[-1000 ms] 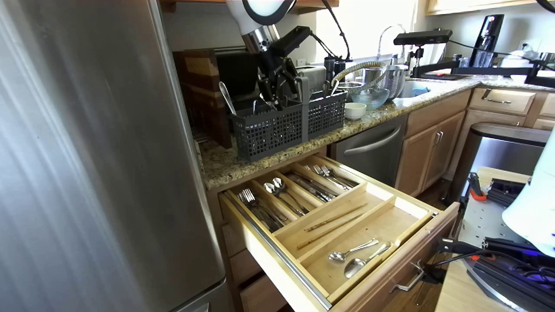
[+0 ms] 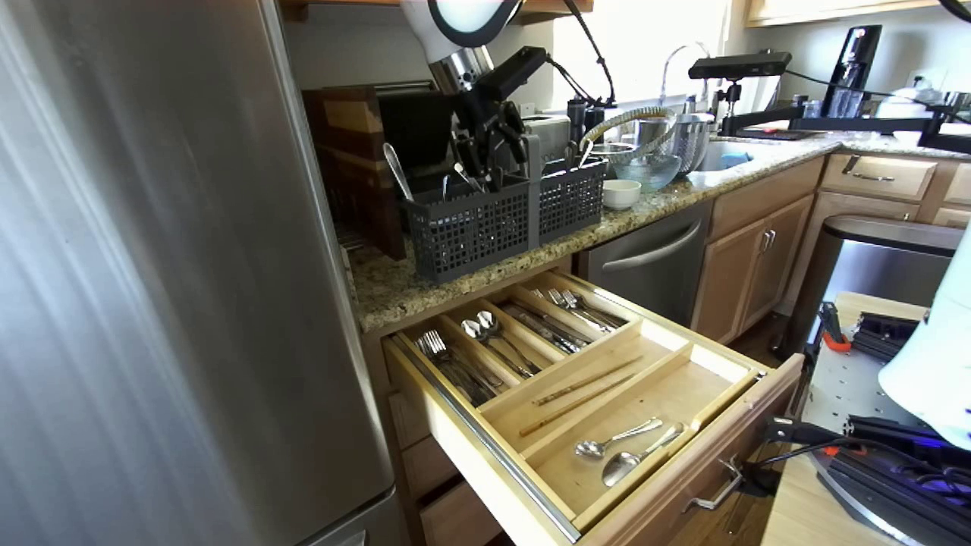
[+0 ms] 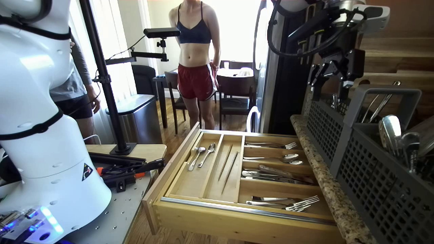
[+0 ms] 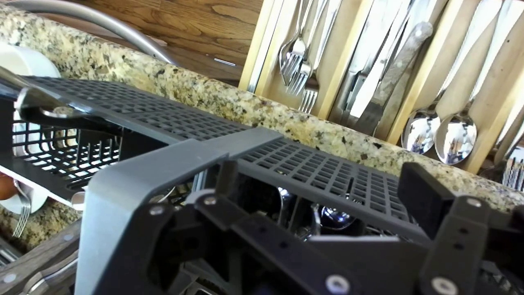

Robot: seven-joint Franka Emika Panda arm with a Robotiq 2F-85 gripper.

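Note:
My gripper stands open over the near compartment of the dark grey cutlery basket, its fingers spread wide. In the wrist view a shiny spoon bowl and other cutlery lie down inside the basket below the fingers; no piece is visibly held. The basket's grey handle rises just beside one finger. The pulled-out drawer has forks, spoons and knives in separate compartments. Two chopsticks lie in a long section, and two spoons in the front one.
The granite counter edge runs between basket and drawer. A wooden block stands behind the basket, a white bowl beside it. The fridge borders the drawer's left. A person stands beyond the drawer.
In exterior view 1 my gripper has shifted very slightly to the right over the basket. The drawer and its cutlery look the same.

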